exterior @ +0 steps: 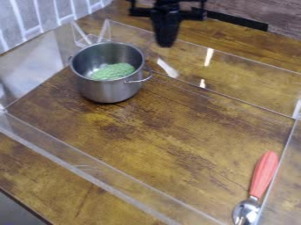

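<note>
A steel pot [108,88] stands at the upper left of the wooden table [153,145], with a green textured item [113,71] inside it. My dark gripper [166,35] hangs at the top centre, blurred, above and behind the pot to its right and clear of it. It looks narrow, as if shut, and nothing shows held in it. An ice cream scoop with a red handle [263,174] lies at the lower right.
Clear panels border the work surface on the left, front and right. Small white reflections [167,68] show right of the pot. The middle and front of the table are clear.
</note>
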